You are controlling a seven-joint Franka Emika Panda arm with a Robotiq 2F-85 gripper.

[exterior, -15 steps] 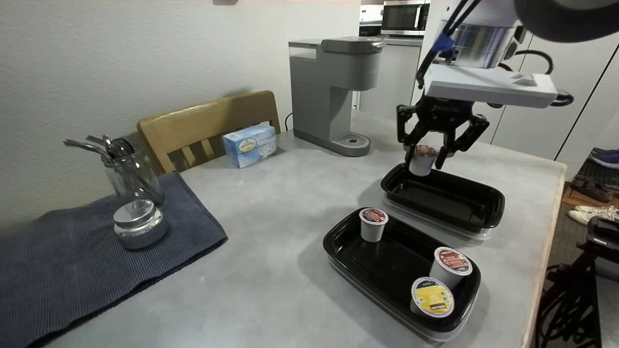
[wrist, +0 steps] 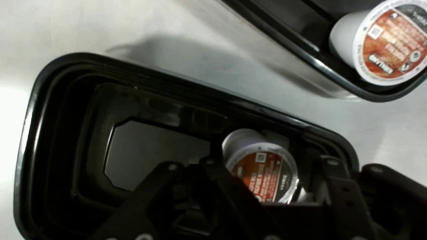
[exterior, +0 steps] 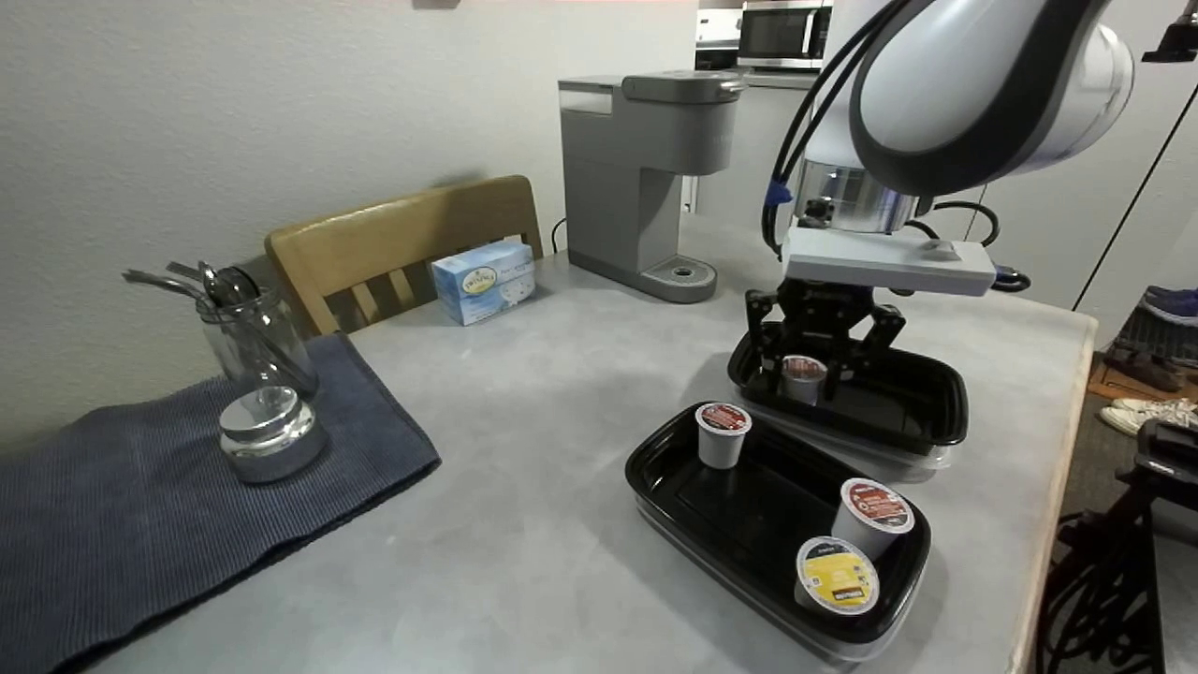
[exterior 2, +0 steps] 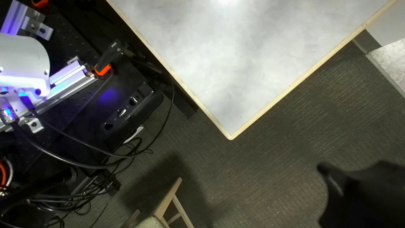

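My gripper (exterior: 803, 388) reaches down into the far black tray (exterior: 943, 388), near its left end. Between its fingers is a white coffee pod (exterior: 803, 378) with a red and dark lid. In the wrist view that same pod (wrist: 264, 172) stands inside the tray (wrist: 68, 64), with a dark finger (wrist: 216, 156) against one side of it; the lower part of the pod is partly hidden. Whether its base touches the tray floor I cannot tell. In the nearer black tray (exterior: 730, 517) are two red-lidded pods (exterior: 721, 432) and a yellow-lidded pod (exterior: 837, 577).
A grey coffee maker (exterior: 606, 168) stands at the back, beside a blue tea box (exterior: 485, 281). On the blue cloth (exterior: 146, 494) at left are a glass jar of spoons (exterior: 258, 343) and a lidded jar (exterior: 270, 438). The table's middle is clear.
The gripper has come down and slightly left, carrying the pod from above the far tray to inside it. The far tray has shifted a little. The near tray and its pods have stayed put.
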